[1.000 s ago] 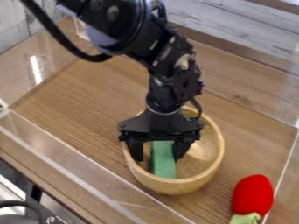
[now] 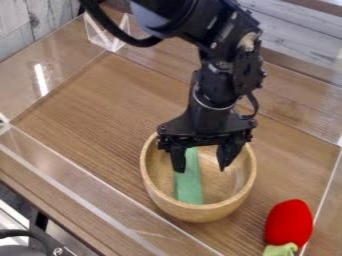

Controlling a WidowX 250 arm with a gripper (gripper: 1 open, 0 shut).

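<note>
My gripper (image 2: 202, 152) is open above the back half of a round wooden bowl (image 2: 198, 212), its dark fingers spread over the bowl. A green rectangular block (image 2: 189, 186) lies inside the bowl, its far end partly hidden below the gripper.
A red object (image 2: 289, 222) with a light green end sits on the table at the front right, apart from the bowl. The wooden table (image 2: 94, 120) is clear to the left and behind. Pale boards line the back.
The gripper has risen and moved back and slightly right, away from the green block, which still lies in the same place in the bowl.
</note>
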